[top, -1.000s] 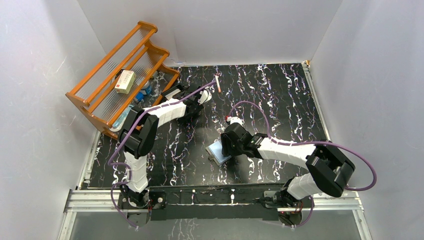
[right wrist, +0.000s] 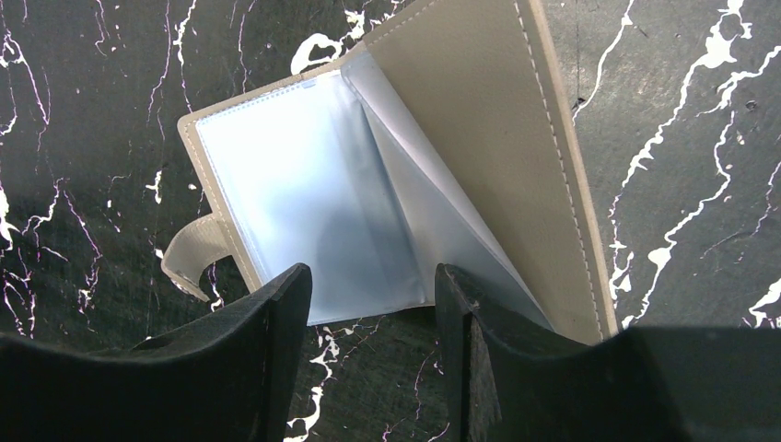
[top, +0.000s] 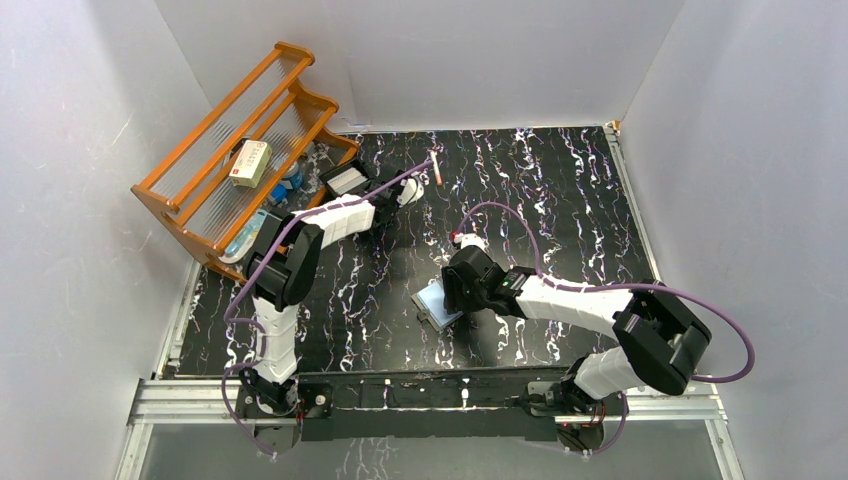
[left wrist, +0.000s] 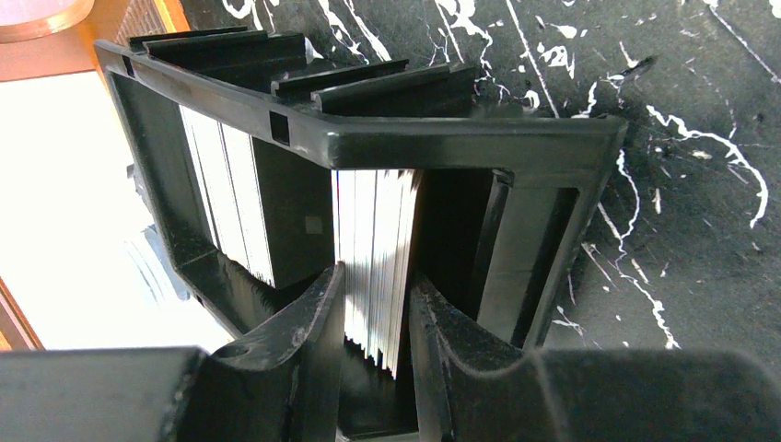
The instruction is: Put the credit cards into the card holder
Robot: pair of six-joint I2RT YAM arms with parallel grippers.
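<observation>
In the left wrist view a black divided box [left wrist: 433, 143] holds upright white cards, seen edge-on. My left gripper reaches into its middle compartment, its fingers part open on either side of a stack of cards [left wrist: 373, 230]. Whether they touch the stack cannot be told. More cards [left wrist: 230, 184] stand in the compartment to the left. The tan card holder [right wrist: 497, 110] lies spread on the table, with clear pockets [right wrist: 285, 175] showing and one sleeve [right wrist: 433, 175] raised. Over its near edge, my right gripper is open with nothing seen gripped.
A wooden rack [top: 240, 130] leans at the back left beside the black box, with a small carton [top: 250, 163] on it. A thin pale stick [top: 436, 168] lies near the back wall. Dark marble table is clear at the back right.
The left arm has shifted slightly at the black box, uncovering more of the white cards in the top view. The right arm and holder look unmoved.
</observation>
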